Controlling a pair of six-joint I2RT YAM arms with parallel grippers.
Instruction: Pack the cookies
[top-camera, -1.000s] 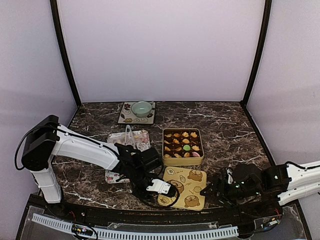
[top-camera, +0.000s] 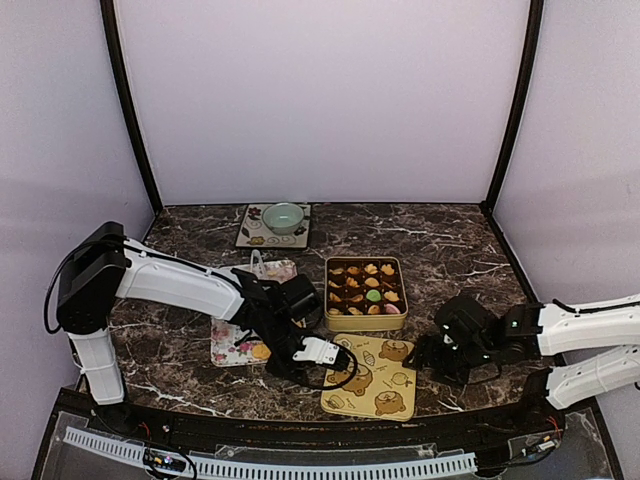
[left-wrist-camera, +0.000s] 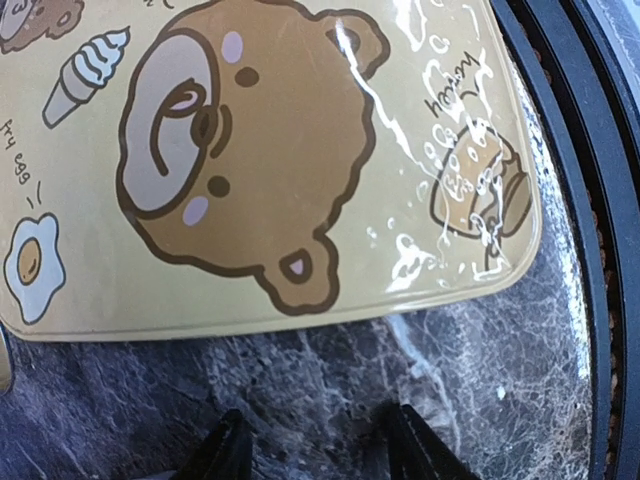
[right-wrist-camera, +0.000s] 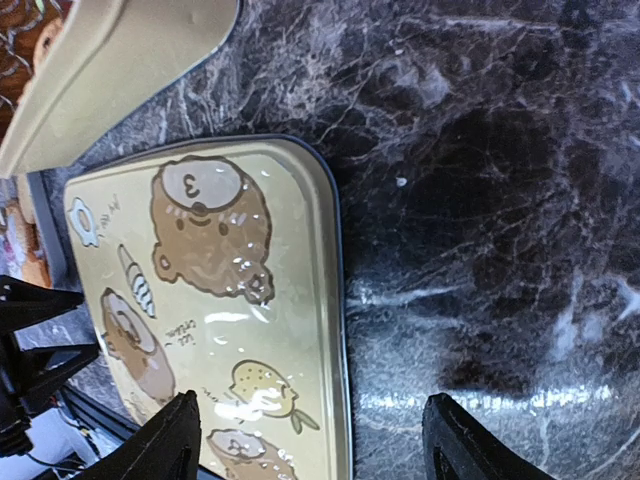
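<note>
The cookie box (top-camera: 365, 323) stands uncovered in mid-table, its compartments filled with cookies. In front of it, flat on the table, lies the yellow lid (top-camera: 390, 402) with printed bears. My left gripper is at the lid's left side, fingers apart over bare table, the lid's edge (left-wrist-camera: 250, 325) just beyond them. On the lid's right side is my right gripper, open, one fingertip over the lid (right-wrist-camera: 215, 320) and the other over the dark table, with the lid's right rim running between. Neither gripper is closed on anything.
A floral tray (top-camera: 228, 352) with a clear container lies at the left, partly hidden by my left arm. Farther back, a pale green bowl (top-camera: 284, 218) sits on a patterned tray (top-camera: 246, 238). The table's right rear is free.
The lid has shifted slightly to the right. My right arm has swung inward, its gripper going up along the lid's right side. My left gripper has moved only a little.
</note>
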